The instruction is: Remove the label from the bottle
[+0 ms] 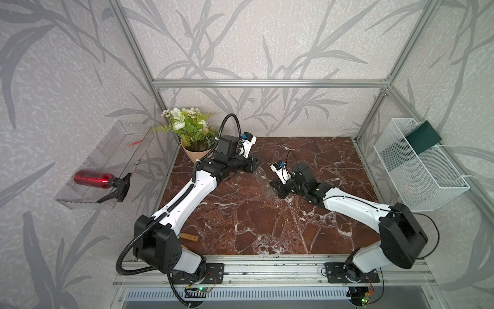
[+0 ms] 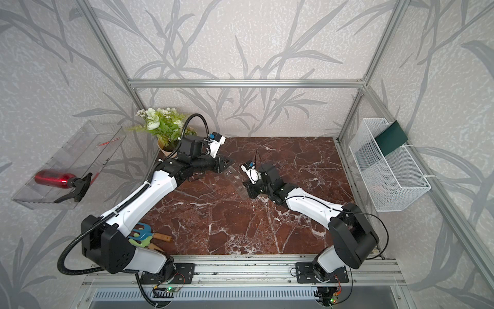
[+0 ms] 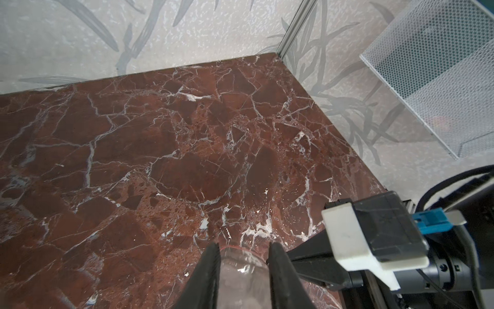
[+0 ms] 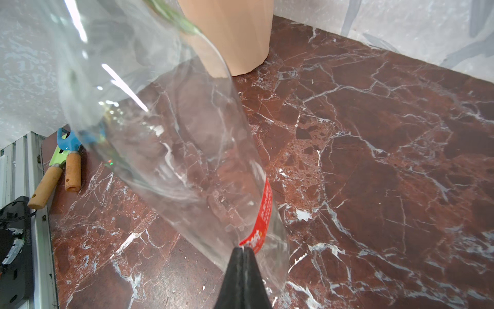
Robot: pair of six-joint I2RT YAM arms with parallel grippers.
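A clear plastic bottle point(image 4: 175, 144) hangs tilted above the table, between the two grippers. My left gripper is shut on it at its upper end. A red label point(image 4: 261, 211) shows near the bottle's lower end in the right wrist view. My right gripper is shut, its tips at the red label's end; whether anything thin is between them is hard to tell. In the top left view my right gripper point(image 1: 279, 188) is beside the bottle's lower part.
A potted plant point(image 1: 190, 128) stands at the back left. Garden tools point(image 2: 144, 231) lie at the front left. A clear bin point(image 1: 103, 154) with a red bottle hangs left, a wire basket point(image 1: 416, 175) right. The back right of the table is clear.
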